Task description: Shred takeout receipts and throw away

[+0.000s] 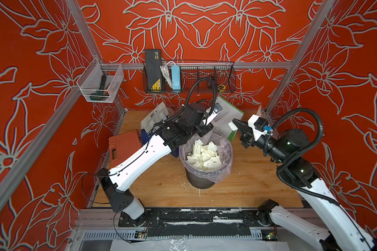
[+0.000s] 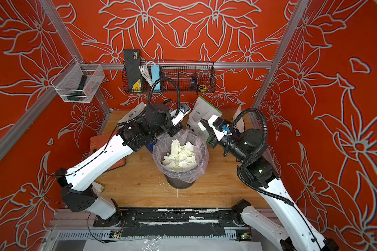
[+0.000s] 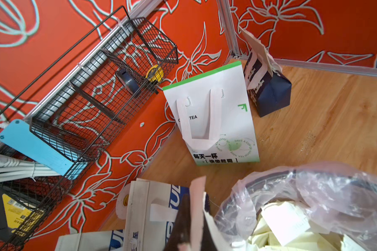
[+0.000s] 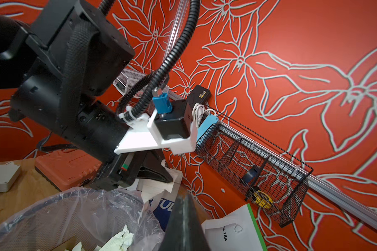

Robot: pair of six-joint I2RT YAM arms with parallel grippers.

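Note:
The bin point(image 1: 200, 181), lined with a translucent bag, stands mid-table with many torn cream paper pieces point(image 1: 205, 155) inside. My left gripper is shut at the bin's back left rim. A thin receipt piece shows nearly edge-on between its fingers, and the right wrist view shows pale paper point(image 4: 151, 192) below them. Right of it and above the bin's back right side, my right gripper point(image 1: 235, 124) is shut, with a small white receipt piece point(image 1: 232, 126) at its tips. That piece cannot be made out in the right wrist view.
Behind the bin stands a white tea bag point(image 3: 222, 121) with a green edge; a dark paper bag point(image 3: 272, 94) sits at the back right corner. An orange case point(image 1: 124, 146) lies at left. A wire basket point(image 4: 255, 167) hangs on the back wall. The front table is clear except for a small white box at the left.

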